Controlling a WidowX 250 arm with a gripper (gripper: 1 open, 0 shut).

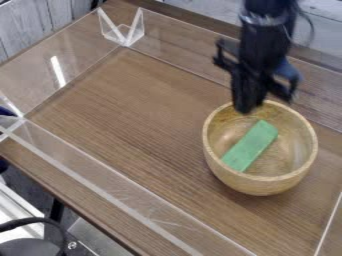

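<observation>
A tan bowl (290,164) stands on the right side of the wooden table. A green rectangular object (249,147) lies inside it, tilted diagonally. My black gripper (247,96) hangs above the bowl toward its back, over the rim and clear of the green object. Its fingertips are blurred; it looks shut, with nothing visible between its fingers.
A clear, white-edged V-shaped piece (120,27) sits at the back left. The left and middle of the table (100,120) are otherwise bare. Dark cables lie at the lower-left corner.
</observation>
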